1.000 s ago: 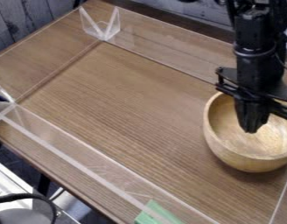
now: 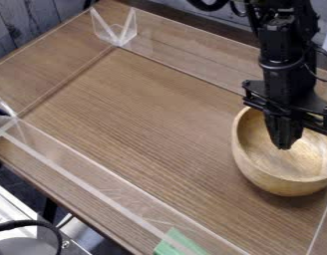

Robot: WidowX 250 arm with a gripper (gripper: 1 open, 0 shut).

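Observation:
The black gripper (image 2: 283, 135) hangs on the right, pointing down over a wooden bowl (image 2: 269, 169). Its fingertips are shut together at the bowl's opening, with nothing visible between them. The bowl is light tan and round, and part of its far rim is hidden behind the gripper.
A wooden tabletop (image 2: 140, 120) with clear plastic panels along its edges fills most of the view and is largely bare. A green piece (image 2: 179, 245) lies at the bottom edge. Black cables hang at the lower left, off the table.
The gripper has shifted slightly left and its position over the bowl differs a little. The bowl looks unmoved.

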